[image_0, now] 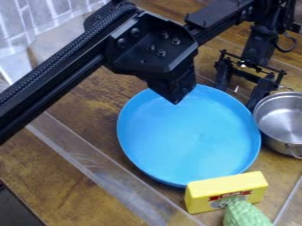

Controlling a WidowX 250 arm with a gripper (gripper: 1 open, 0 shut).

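The black gripper (248, 75) is at the upper right, behind the blue plate (186, 137) and just above the steel pot (281, 122); whether it is open or shut is unclear at this size. A yellow box (224, 191) lies at the front right by the plate's rim, and a green textured object (245, 214) lies in front of it.
A large black arm link (147, 53) crosses the upper left, hiding part of the table. Bare wooden table (53, 172) is at the left, with a transparent strip running diagonally. A white brick-patterned curtain is at the top left.
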